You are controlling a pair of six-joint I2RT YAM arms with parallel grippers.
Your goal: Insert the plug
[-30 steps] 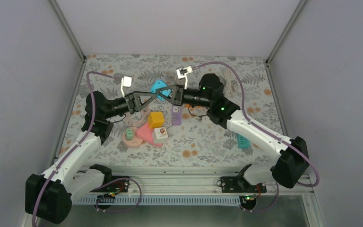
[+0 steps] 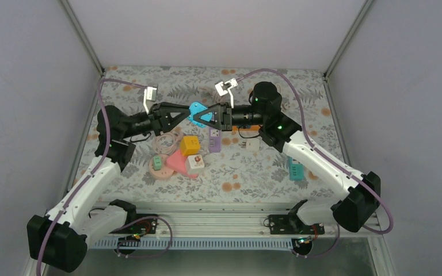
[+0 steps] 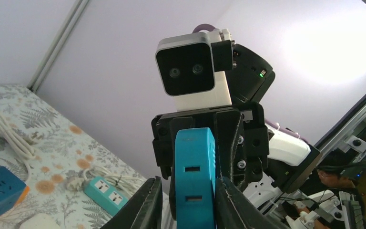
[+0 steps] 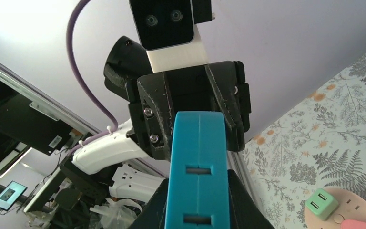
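A light-blue plug piece [image 2: 198, 109] with two slots on its narrow face is held up at the centre, between the two grippers; in the left wrist view it [image 3: 194, 162] faces the camera. My right gripper [image 2: 198, 117] is shut on it. My left gripper [image 2: 185, 114] is right at its left side, its fingers near or around the piece; whether they grip it, I cannot tell. In the right wrist view the piece [image 4: 198, 143] hides most of the fingertips.
Below lie a yellow cube [image 2: 189, 144], a white cube [image 2: 195, 164], a pink piece [image 2: 176, 163], a green cube on a round base [image 2: 157, 162], a purple strip [image 2: 214, 142] and a teal strip [image 2: 296, 170]. Cables are coiled behind. The front right of the table is fairly clear.
Over the last second both arms have shifted slightly, the right one up and to the right with the blue piece, the left one slightly upward in the top view.
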